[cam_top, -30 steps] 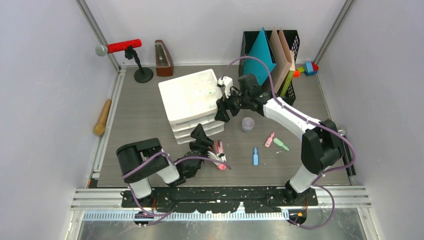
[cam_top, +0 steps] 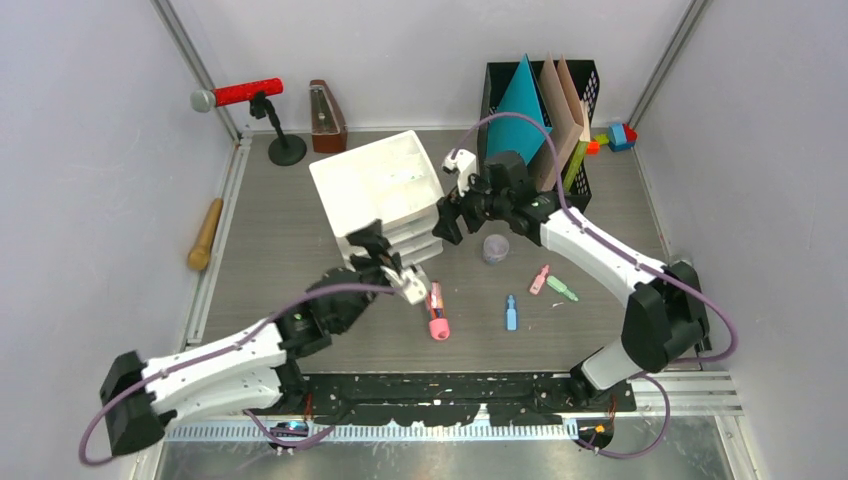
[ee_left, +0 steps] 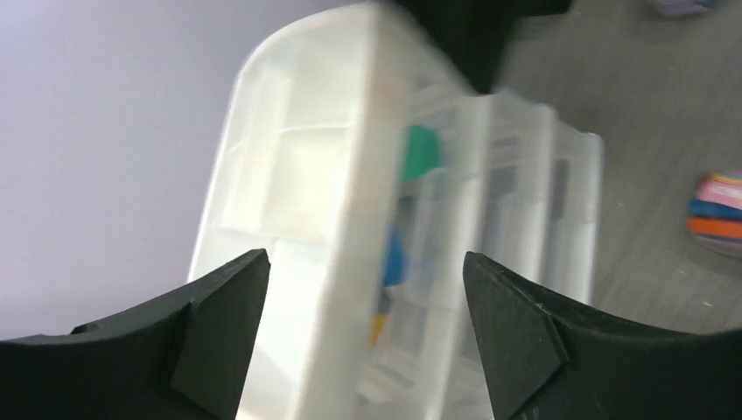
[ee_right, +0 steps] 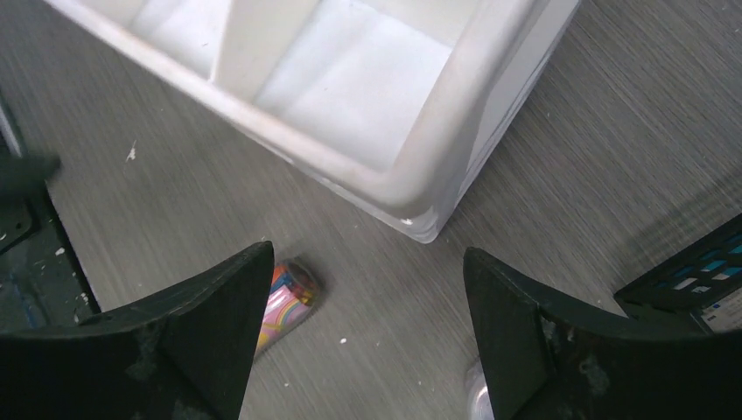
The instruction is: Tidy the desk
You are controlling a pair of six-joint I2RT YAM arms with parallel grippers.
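A white tiered tray organizer (cam_top: 370, 180) stands at the back centre; in the left wrist view coloured items show inside its tiers. My left gripper (cam_top: 365, 240) is open over the organizer's front left corner, its fingers near the rim and empty. My right gripper (cam_top: 450, 225) is open beside the organizer's right front corner (ee_right: 411, 192). A pink pencil pouch or case (cam_top: 438, 320) lies in front. A pink marker (cam_top: 539, 279), green marker (cam_top: 562, 288) and blue marker (cam_top: 511, 313) lie on the right, near a small round container (cam_top: 495, 249).
A black file holder with folders (cam_top: 515, 110) stands at back right, coloured blocks (cam_top: 620, 138) beside it. A red microphone on a stand (cam_top: 250, 92), a metronome (cam_top: 328, 118) and a wooden stick (cam_top: 205, 233) are at back and left. The desk's front left is bare.
My left arm has risen from the desk front toward the organizer's front left. My right arm has shifted slightly to the right since about a second ago.
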